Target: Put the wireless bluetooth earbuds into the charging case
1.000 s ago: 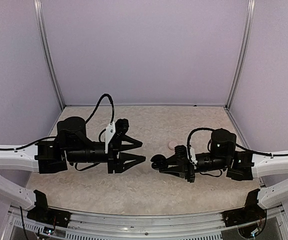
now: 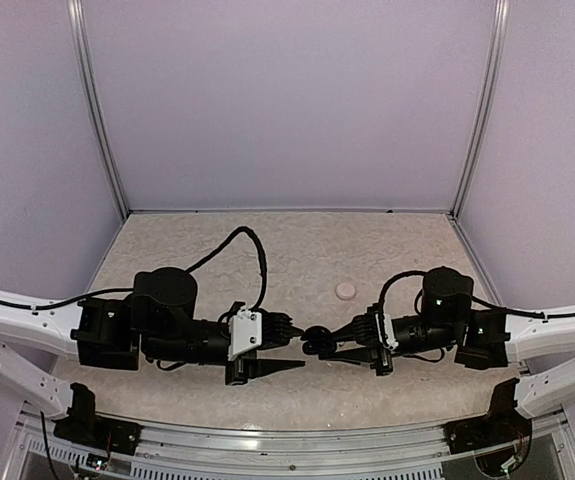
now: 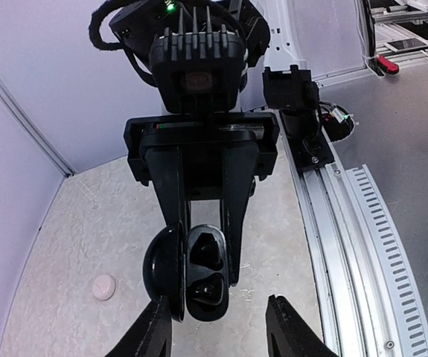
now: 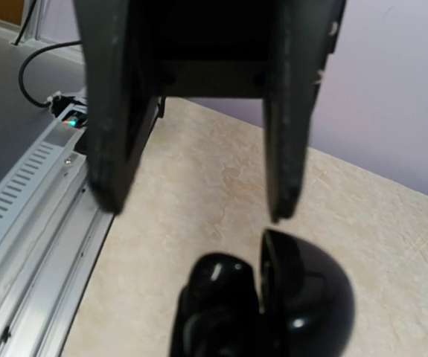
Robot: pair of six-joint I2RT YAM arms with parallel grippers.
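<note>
Near the middle of the top view, my right gripper is shut on a glossy black charging case. The case's lid stands open beside its base, and two recesses in the base face the left wrist camera. A rounded dark shape sits in the lower recess; whether it is an earbud I cannot tell. Facing the case from the left, my left gripper is open, with nothing held. In the right wrist view its fingers stand apart beyond the case. The case hides the right fingertips there.
A small pale pink disc lies on the table behind the case. Most of the tabletop is bare. A metal rail runs along the front edge, and pale walls enclose the other sides.
My left gripper has moved toward the front and right, bringing its fingertips closer to the case. The right gripper has shifted slightly frontward with the case still in it.
</note>
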